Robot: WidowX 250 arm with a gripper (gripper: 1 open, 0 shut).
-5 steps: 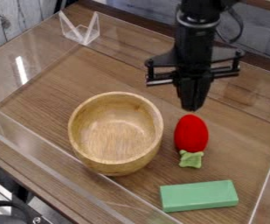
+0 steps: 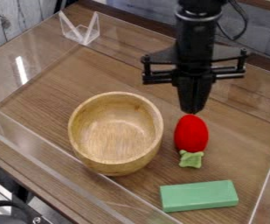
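Note:
The dark gripper (image 2: pixel 192 83) hangs over the table at the upper right, above a red strawberry-like object (image 2: pixel 190 132) with a green end. Its fingers look close together, with no object visible between them. A wide tan bowl (image 2: pixel 116 149) sits to the left of the red object. A green rectangular block (image 2: pixel 197 195) lies at the front right, in front of the red object.
A clear plastic item (image 2: pixel 81 28) stands at the back left. The wooden table (image 2: pixel 55 87) is otherwise clear on the left and behind the bowl. Dark cables show at the lower left edge.
The gripper moved slightly toward the red object. The objects on the table have not moved.

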